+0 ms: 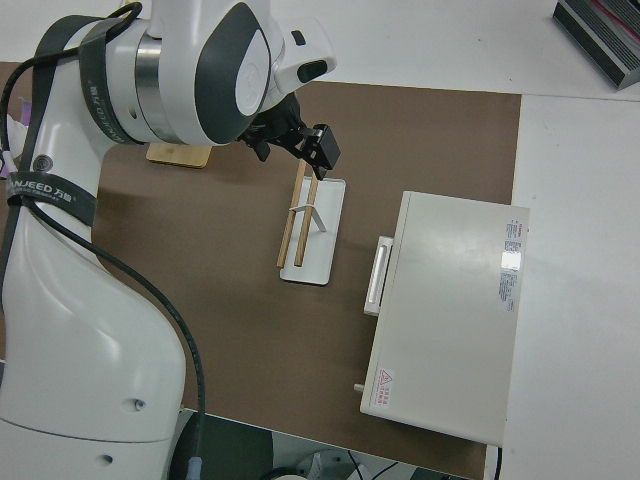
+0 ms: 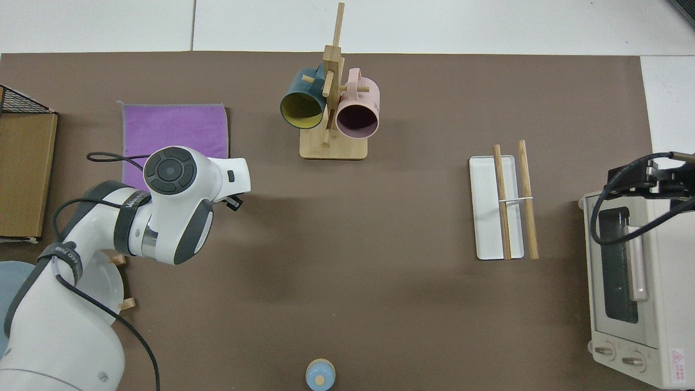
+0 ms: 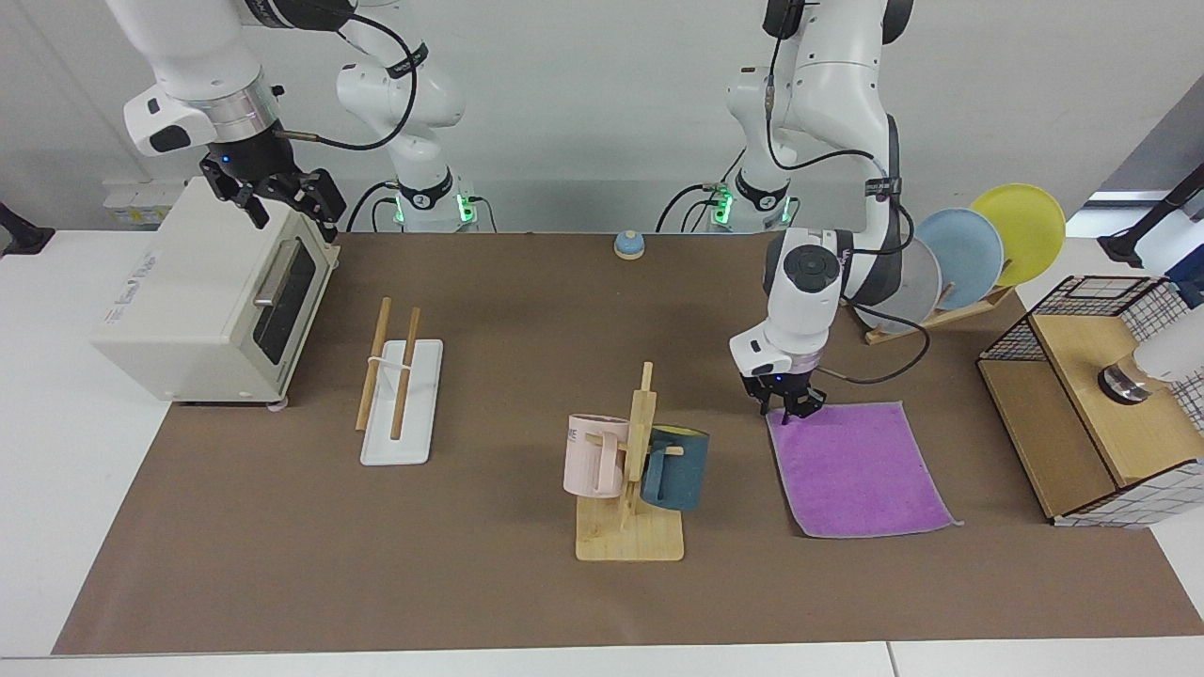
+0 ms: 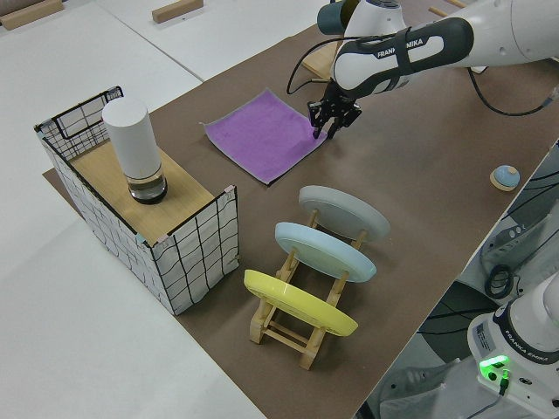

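One black gripper [image 3: 786, 406] hangs low over the near edge of the purple cloth [image 3: 858, 474], its fingers pointing down; in the right view it is at the cloth's edge too, and whether it holds any is unclear. The other black gripper [image 3: 277, 197] is raised above the white toaster oven [image 3: 181, 316], empty space below it; whether it is open or shut is hard to judge. A wooden mug tree [image 2: 332, 149] carries a teal mug [image 2: 299, 98] and a pink mug [image 2: 361, 104].
A white stand with wooden sticks [image 2: 485, 208], a small blue round object [image 2: 320, 378], a plate rack with plates [image 4: 297, 301] and a wire-sided shelf [image 4: 188, 262] holding a white cylinder stand around the mat. The middle of the brown mat is clear.
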